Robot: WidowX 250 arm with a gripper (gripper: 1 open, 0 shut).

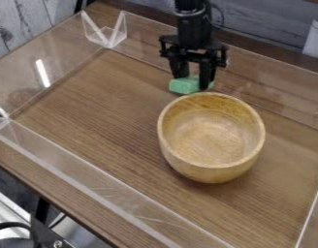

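Observation:
My black gripper (193,74) is at the upper middle of the camera view, low over the table, shut on a green block (186,85). The block lies flat-looking just behind a large beige wooden bowl (209,145), outside it. The fingertips are dark and partly hide the block; whether it rests on the table is hard to tell.
A clear angular object (105,31) stands at the back left, and a white container (317,39) at the back right. The table's left and front-right areas are bare.

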